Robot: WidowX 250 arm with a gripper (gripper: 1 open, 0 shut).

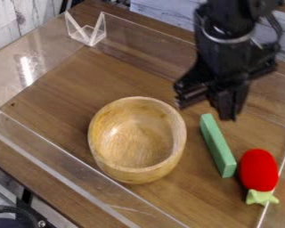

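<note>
A black gripper (212,96) hangs above the back right of the wooden board, behind a green bar (217,146) and up and right of a wooden bowl (136,165). It is blurred; its fingers are spread apart, with nothing visible between them. The green bar lies right of the bowl. A red toy with a light green leafy end (259,167) lies right of the bar, near the right edge.
The wooden board (67,100) is clear at the left and back. Transparent walls border it, with a small clear plastic piece (88,27) at the back left.
</note>
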